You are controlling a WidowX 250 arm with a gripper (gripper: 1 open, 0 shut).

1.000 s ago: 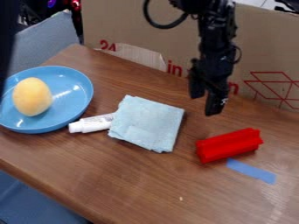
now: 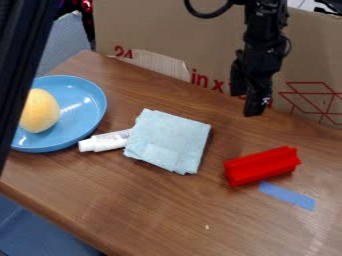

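Note:
My gripper [image 2: 251, 92] hangs at the upper right in front of the cardboard, dark and pointing down, open as far as its small silhouette shows. It is above and behind a red ridged block lying on the wooden table. A folded light-blue cloth [image 2: 168, 141] lies in the middle, beside a white tube [image 2: 103, 142]. A yellow round object [image 2: 38, 109] sits on the blue plate [image 2: 75, 132] at the left, partly hidden by a dark shape along the edge.
A cardboard box wall [image 2: 174, 35] runs along the back of the table [image 2: 160, 210]. A strip of blue tape [image 2: 286, 196] lies in front of the red block. The near middle of the table is clear.
The gripper moved slightly right and up over the last second. The dark shape at the left now covers more of the plate. The table objects have not moved.

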